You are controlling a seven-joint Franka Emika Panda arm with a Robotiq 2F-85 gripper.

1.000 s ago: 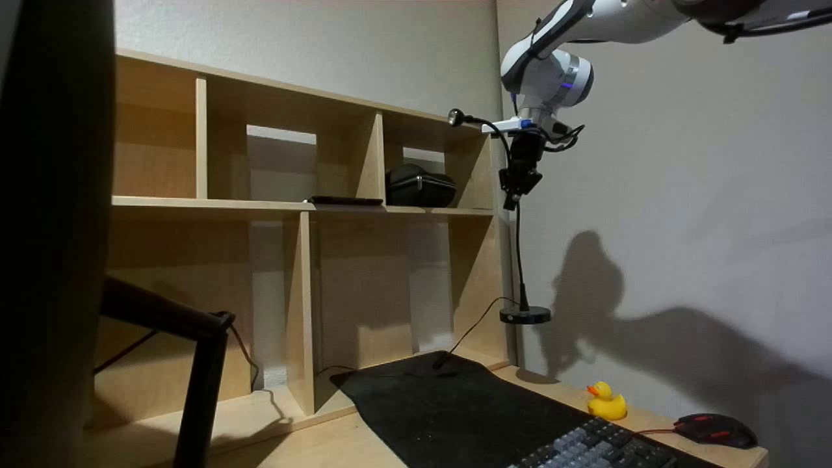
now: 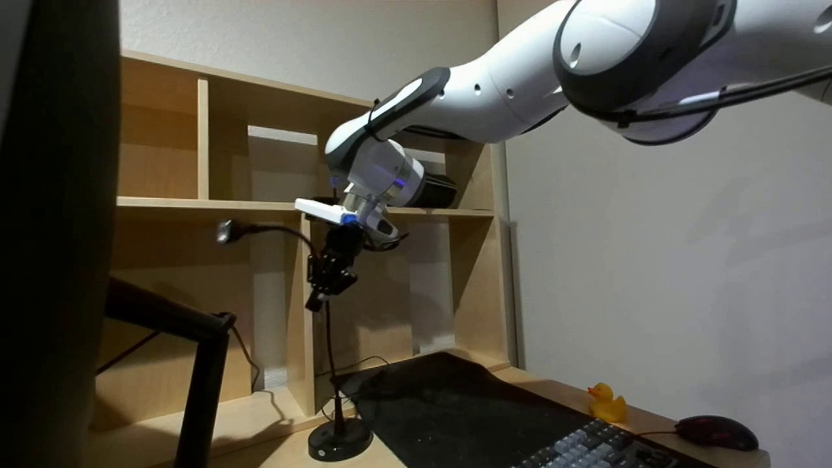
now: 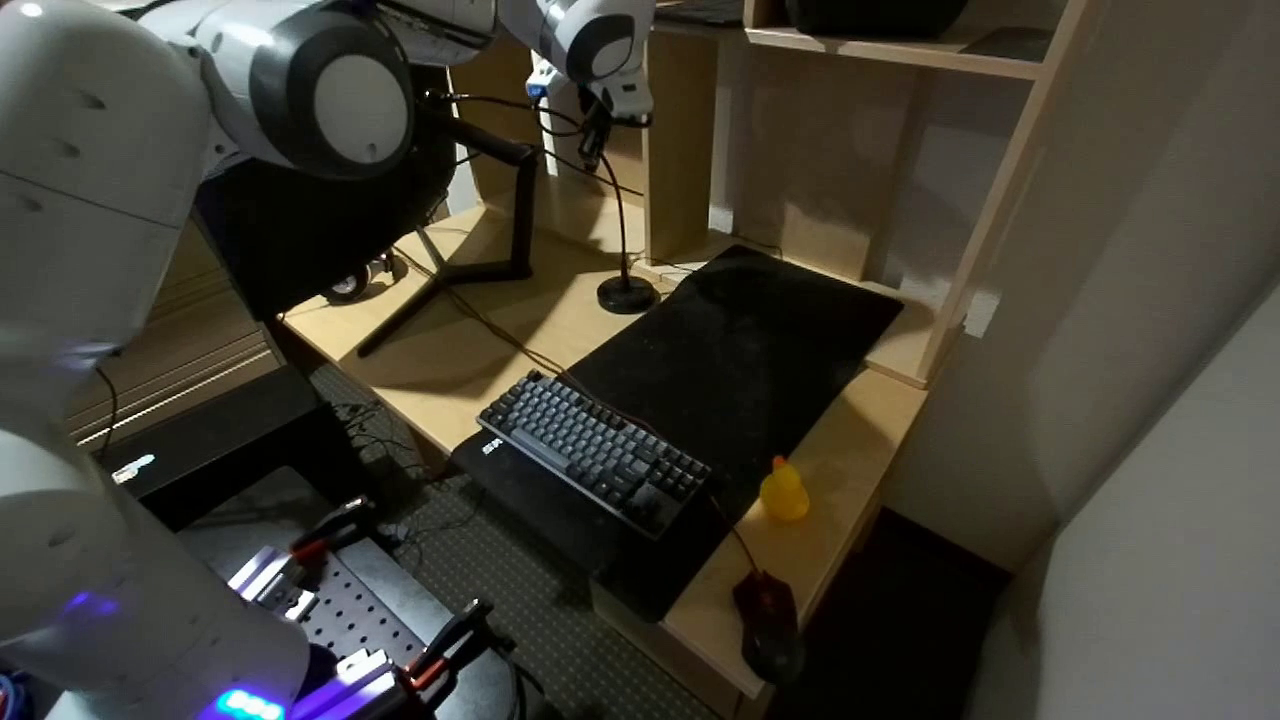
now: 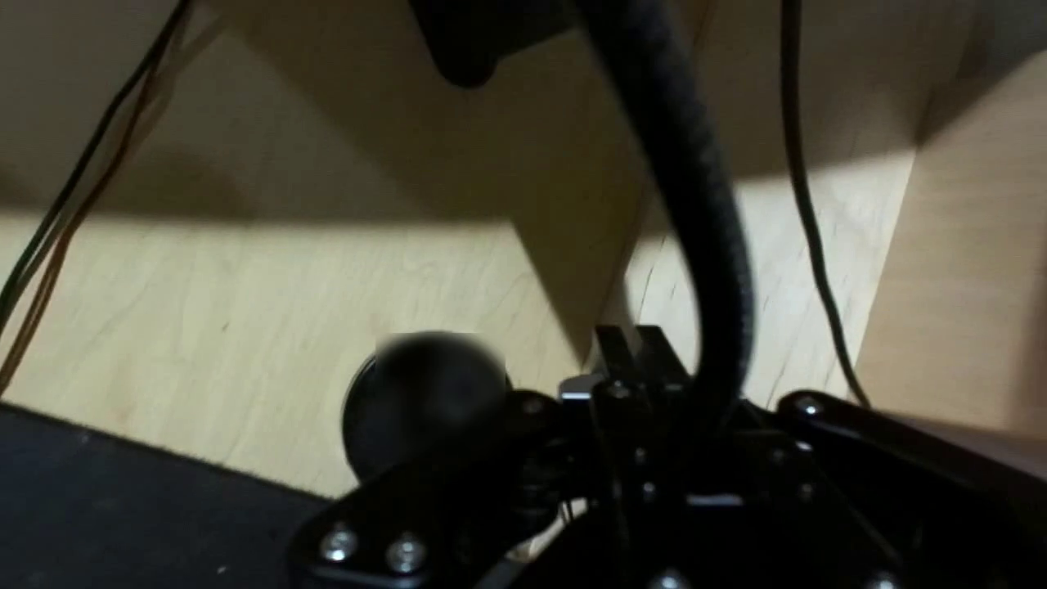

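Observation:
A black gooseneck lamp (image 2: 329,351) stands roughly upright, its round base (image 3: 627,295) at the desk just left of the black mat. Whether the base bears fully on the wood I cannot tell. My gripper (image 2: 318,299) is shut on the lamp's neck, well above the base. Its small lamp head (image 2: 228,231) points out to the left. In the wrist view the thick curved neck (image 4: 708,236) runs down into my gripper, where the black parts hide the exact contact. The base (image 4: 417,402) shows below, partly covered by a finger.
The desk mat (image 3: 768,324) bears a keyboard (image 3: 594,450). A yellow duck (image 3: 785,492) and a mouse (image 3: 768,624) sit at the right edge. A shelf divider (image 2: 300,327) rises close behind the lamp; a black monitor stand (image 2: 199,382) is to its left.
My arm has carried the lamp left and down, from hanging near the right wall to the desk left of the mat. The duck, mouse and keyboard have not moved.

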